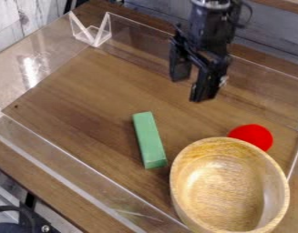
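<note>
My black gripper [195,75] hangs over the back middle of the wooden surface, its fingers pointing down and apart with nothing between them. A green block [149,138] lies front of centre. A red round object [251,136] sits at the right, just behind a large tan bowl [231,193], which looks empty.
A clear plastic rim [42,160] borders the wooden area [78,109], with a clear bracket [93,29] at the back left. The left half of the surface is free. A whitish-grey plank wall stands behind.
</note>
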